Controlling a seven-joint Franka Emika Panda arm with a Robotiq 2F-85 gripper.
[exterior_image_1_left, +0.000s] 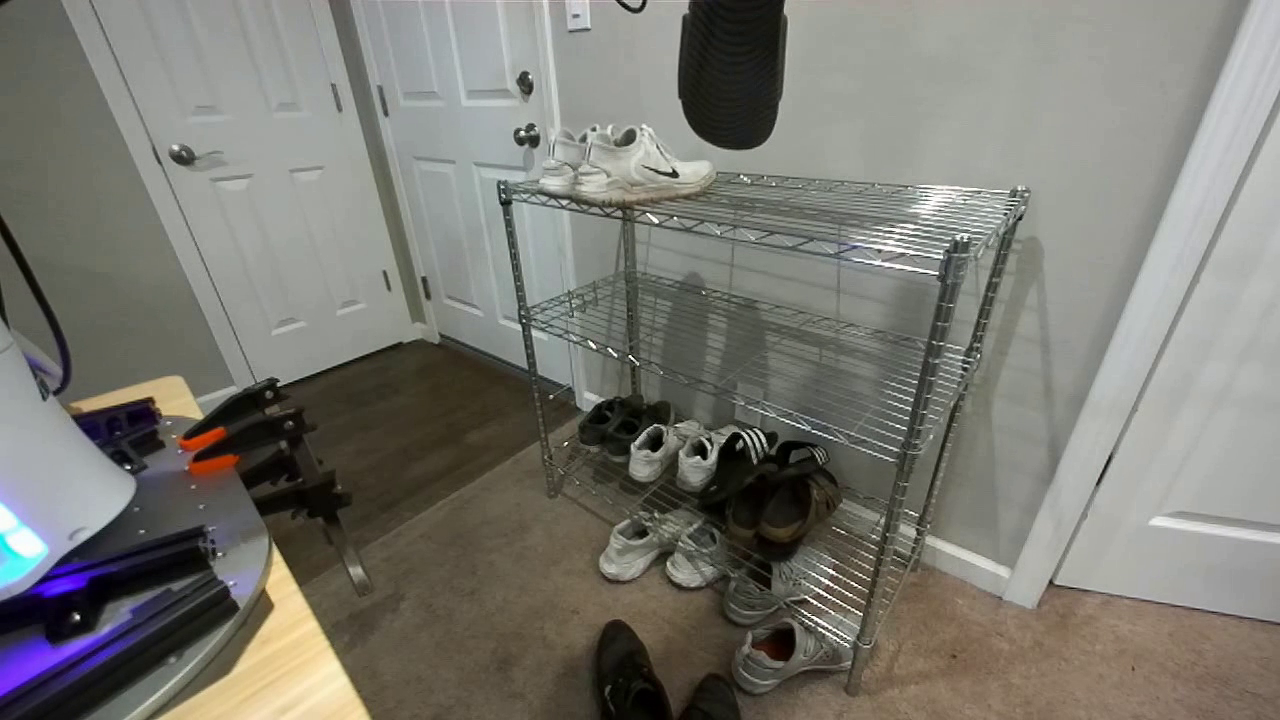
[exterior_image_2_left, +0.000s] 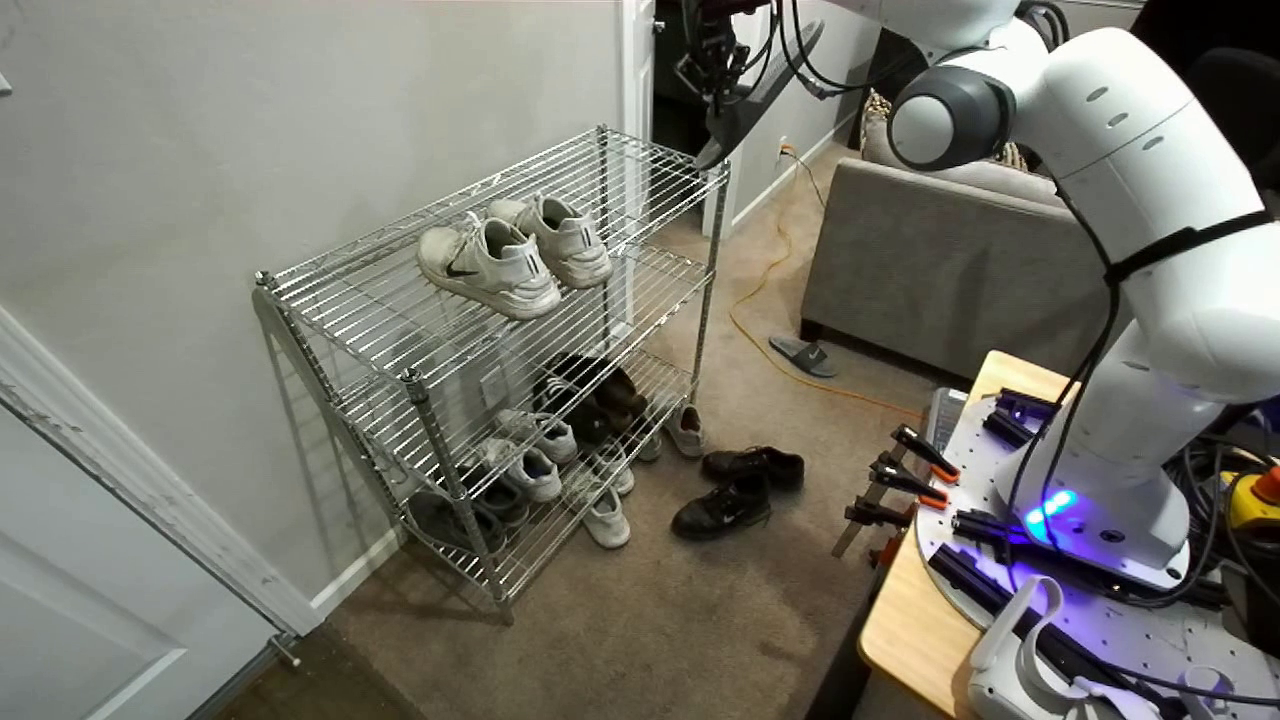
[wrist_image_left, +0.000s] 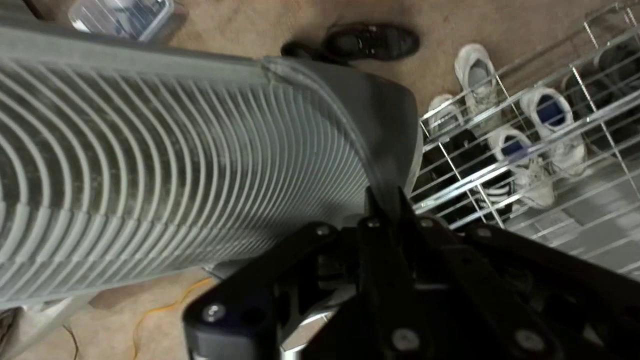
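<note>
A dark grey ribbed slide sandal (wrist_image_left: 150, 168) fills the left of the wrist view, with my gripper shut on its edge. Exterior view 1 shows the ribbed sole of the slide (exterior_image_1_left: 732, 72) hanging upright above the wire rack (exterior_image_1_left: 864, 216), apart from it. In exterior view 2 the slide (exterior_image_2_left: 768, 96) tilts below my gripper (exterior_image_2_left: 716, 102), near the far end of the rack (exterior_image_2_left: 360, 314). A similar grey slide (exterior_image_2_left: 804, 355) lies on the carpet beside the sofa. Exactly which part of the slide the fingers pinch is hard to see.
White sneakers (exterior_image_1_left: 642, 166) occupy the left end of the top shelf; its right part is bare. The middle shelf (exterior_image_1_left: 768, 342) is empty. Several shoes fill the bottom shelf, and black shoes (exterior_image_2_left: 732, 498) lie on the floor. A sofa (exterior_image_2_left: 912, 270) stands beyond the rack.
</note>
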